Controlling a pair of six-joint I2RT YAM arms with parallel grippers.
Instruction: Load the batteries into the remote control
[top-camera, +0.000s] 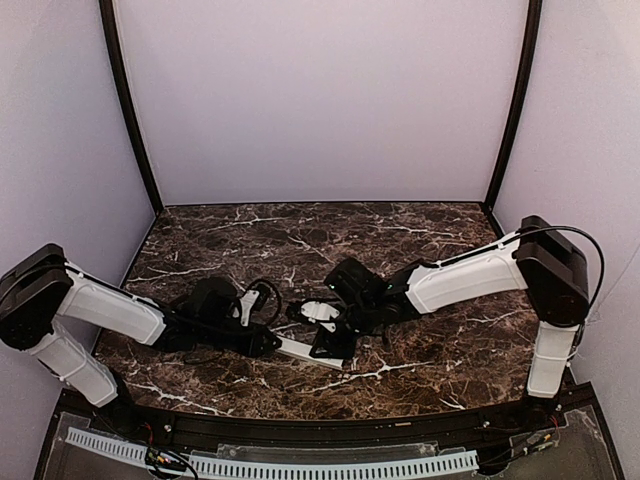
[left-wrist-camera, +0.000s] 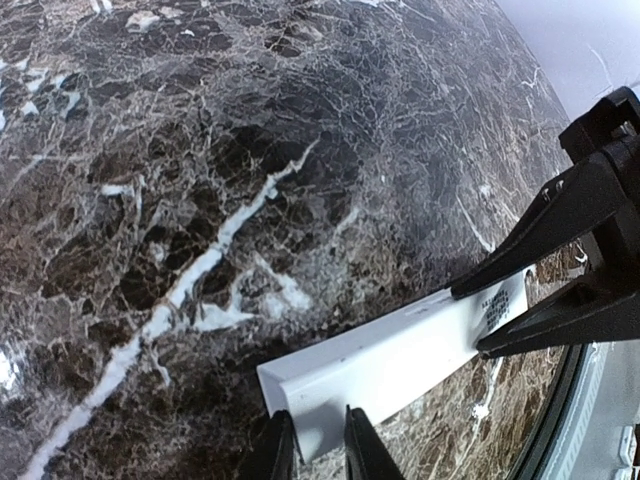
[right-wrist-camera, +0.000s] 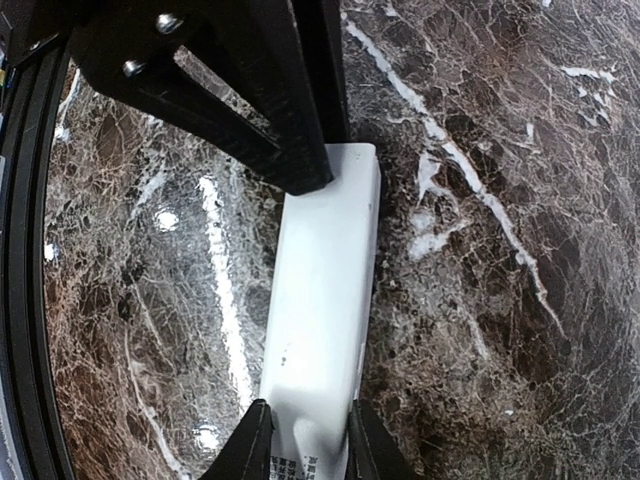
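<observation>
The white remote (top-camera: 300, 350) lies flat on the marble table between both grippers. My right gripper (top-camera: 330, 342) is shut on one end; in the left wrist view its black fingers grip the remote (left-wrist-camera: 390, 365) near the dotted grille. My left gripper (top-camera: 268, 340) is at the opposite end; its fingertips touch that end in its wrist view, and how far they are open is unclear. In the right wrist view the left gripper's fingers stand at the far end of the remote (right-wrist-camera: 320, 280). No batteries can be made out.
The marble table (top-camera: 320, 230) is clear behind and in front of the arms. Its front edge with a metal rail (top-camera: 270, 465) runs close below the remote. White walls stand at the back and sides.
</observation>
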